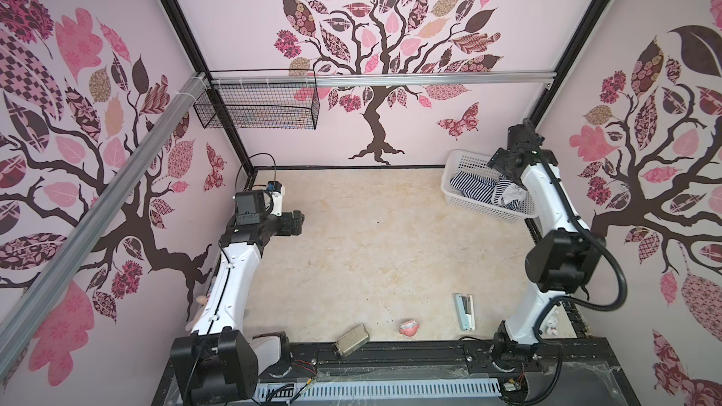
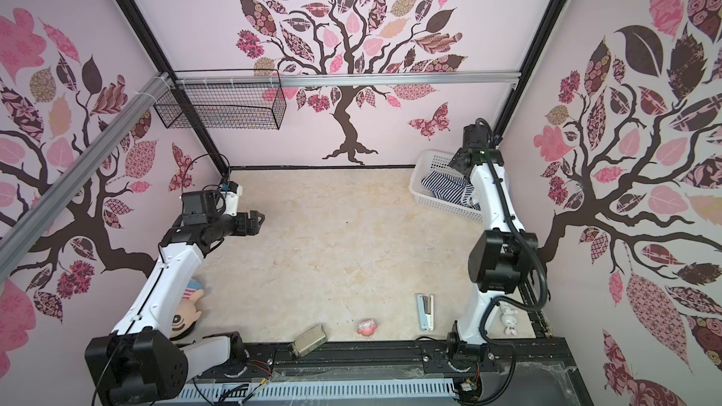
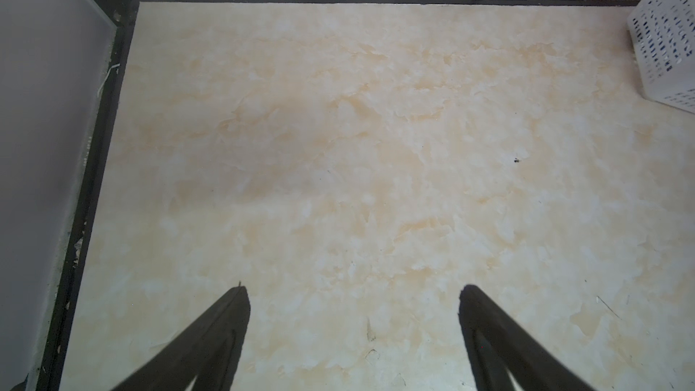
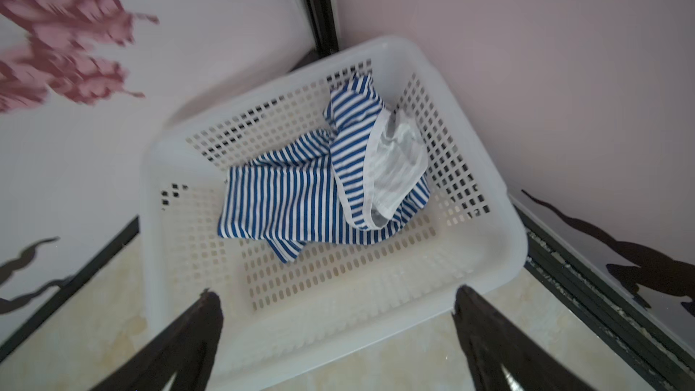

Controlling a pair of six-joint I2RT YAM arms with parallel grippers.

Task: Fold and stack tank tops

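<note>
Crumpled blue-and-white striped cloth lies in the white perforated basket (image 4: 477, 246), a patch of plain white fabric (image 4: 396, 163) showing at its right side. Whether it is one garment or more, I cannot tell. Above the basket, at the table's far right corner, hovers my right gripper, its fingers wide apart and touching no cloth. At the left side of the table my left gripper is open over bare surface, nothing between its fingers. The striped cloth (image 1: 472, 185) is partly covered by the right arm in the top left view.
The tabletop (image 1: 368, 248) is clear across its middle. Along the front edge lie a tan box (image 1: 351, 339), a small pink-and-white item (image 1: 409, 327) and a stapler-like object (image 1: 464, 312). A black wire basket (image 1: 263, 105) hangs at the back left.
</note>
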